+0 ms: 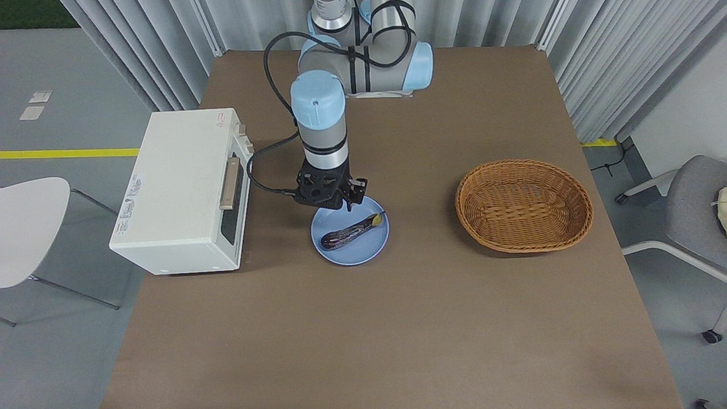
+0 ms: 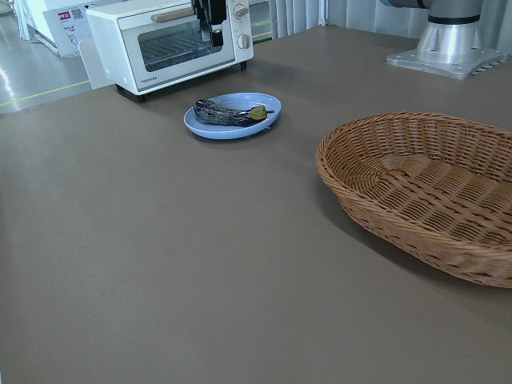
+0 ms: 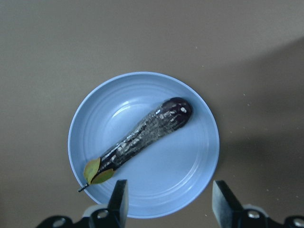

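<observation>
A dark eggplant with a yellow-green calyx lies across a blue plate on the table. In the wrist view the eggplant runs diagonally on the plate, below my gripper. The two fingers stand wide apart at the bottom edge, open, with nothing between them but a view of the plate. In the left view the gripper hangs above and beyond the plate, mostly cut off by the top edge.
A white toaster oven stands left of the plate. An empty wicker basket sits to the right. The front of the table is clear.
</observation>
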